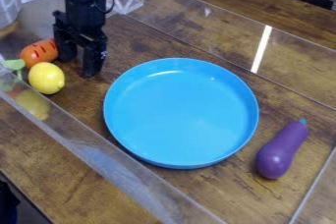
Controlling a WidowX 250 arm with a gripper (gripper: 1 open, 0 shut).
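The black gripper (78, 46) is low at the upper left, its fingers apart over the wooden surface. Just left of it lies an orange carrot (37, 53) with a green top, partly beside the fingers. A yellow lemon-like toy (46, 79) lies below it, near the clear wall. A large blue plate (180, 110) fills the middle. A purple eggplant (281, 151) lies at the lower right.
Clear walls border the work area on the left and near side. The wood at the top centre and right is bare.
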